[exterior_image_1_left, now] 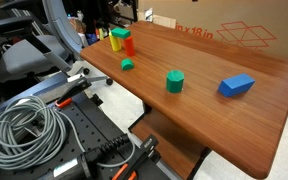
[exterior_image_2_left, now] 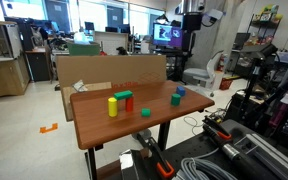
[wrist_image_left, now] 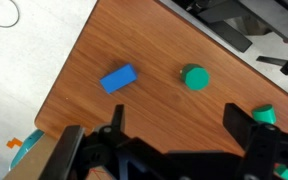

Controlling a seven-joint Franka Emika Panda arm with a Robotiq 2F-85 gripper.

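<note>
My gripper is open above the table, its dark fingers wide apart with nothing between them. A blue block point(exterior_image_1_left: 236, 85) lies alone toward the right of the table in exterior view 1. Left of it stands a green cylinder point(exterior_image_1_left: 175, 81), near the table's edge. Farther left is a small green piece point(exterior_image_1_left: 127, 64). Beyond that stand a red cylinder point(exterior_image_2_left: 129, 104) and a yellow cylinder point(exterior_image_2_left: 112, 106), with a green block point(exterior_image_2_left: 123, 95) across their tops. In the wrist view, the blue block point(wrist_image_left: 118, 78) and green cylinder point(wrist_image_left: 194, 77) lie apart, ahead of the fingers.
The brown wooden table point(exterior_image_1_left: 189, 118) has bare surface around the blue block and green cylinder. A cardboard panel point(exterior_image_1_left: 239, 25) stands along its back. Beside the table are a dark rail and a coil of grey cable point(exterior_image_1_left: 29, 137).
</note>
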